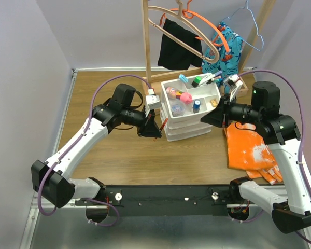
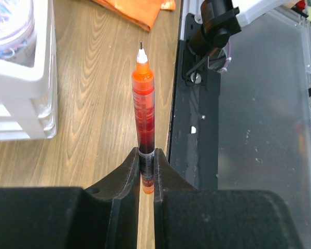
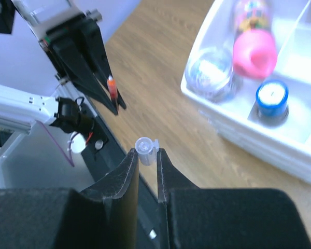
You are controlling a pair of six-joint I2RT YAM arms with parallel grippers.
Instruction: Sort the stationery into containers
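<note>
My left gripper (image 1: 156, 130) is shut on a red pen (image 2: 144, 111). In the left wrist view the pen stands upright between the fingertips, its fine point bare. On the right, my gripper has its fingertips close together on a small clear cap (image 3: 145, 149). In the top view the right gripper is near the front right of the white organizer (image 1: 189, 132). The organizer's top compartments hold a clear round tub (image 1: 178, 108), a blue-capped bottle (image 1: 196, 106), a green-capped item (image 1: 196, 81) and a pink-capped bottle (image 1: 184, 97) lying on its side.
Several markers (image 1: 210, 79) stick out at the organizer's back right. An orange cloth (image 1: 249, 148) lies at the right. A wooden rack (image 1: 147, 46) with hangers and clothes rises behind. Free wooden floor (image 1: 119, 161) lies in front and to the left.
</note>
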